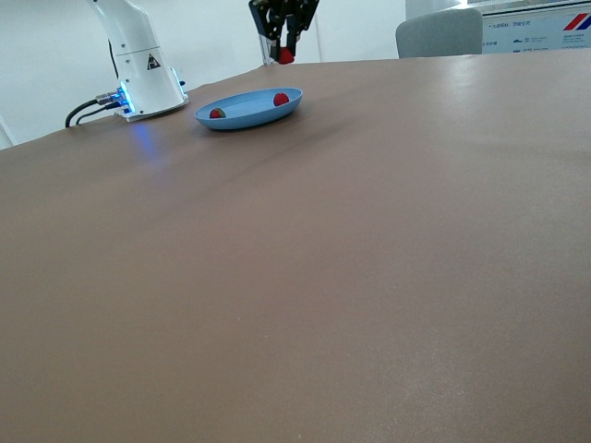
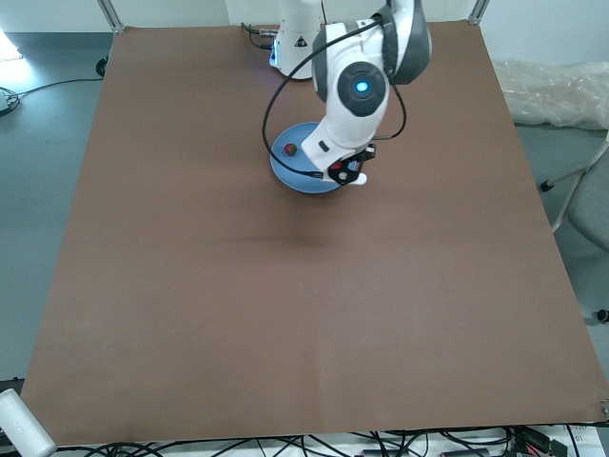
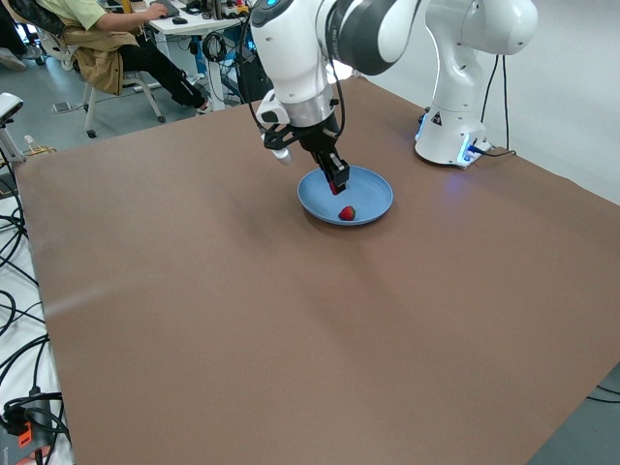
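Observation:
My black gripper (image 1: pixel 284 48) hangs over the blue plate (image 1: pixel 247 118), with a red object, apparently a strawberry (image 1: pixel 286 56), at its fingertips; in the right view it (image 3: pixel 334 186) is above the plate (image 3: pixel 315 199), a bit of red showing there. Two strawberries rest on the plate in the top view, one on the left (image 1: pixel 217 113) and one on the right (image 1: pixel 282 99). The left view shows one (image 2: pixel 290 149) beside the gripper (image 2: pixel 344 173), which covers part of the plate (image 2: pixel 295 181). The right view shows one (image 3: pixel 347 213) below the gripper.
The robot's white base (image 1: pixel 150 88) stands behind the plate with cables. The brown table (image 2: pixel 304 305) is otherwise clear. A grey chair (image 2: pixel 590 195) stands beyond the table's edge, and a person (image 3: pixel 150 58) sits at a desk behind.

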